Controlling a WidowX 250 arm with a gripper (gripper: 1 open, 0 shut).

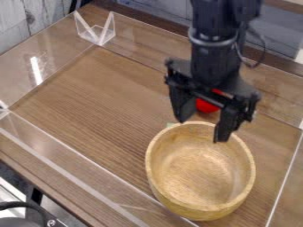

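My gripper (200, 120) is a black robot head that hangs over the back edge of a large cream bowl (199, 182), with its fingers apart and nothing seen between them. A red object (207, 105) lies behind the gripper, partly hidden by it.
A wooden table (83, 106) surrounds the bowl, with clear room on the left. A clear, empty-looking holder (97, 28) stands at the back left. The table's edge runs along the top right and lower left.
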